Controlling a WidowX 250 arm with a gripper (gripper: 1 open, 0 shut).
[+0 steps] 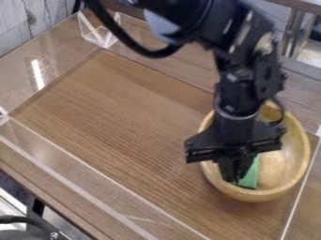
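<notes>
A black robot gripper (234, 170) reaches down from the top into a light wooden bowl (292, 164) at the right of the table, its fingertips low inside the bowl. A green object (251, 174) lies in the bowl, partly hidden behind the fingers. The gripper looks shut; whether anything is between its fingertips cannot be made out.
The wooden table (113, 122) is clear across the middle and left. A clear angular plastic piece (100, 28) stands at the back left. Cables (19, 225) show beyond the front left edge.
</notes>
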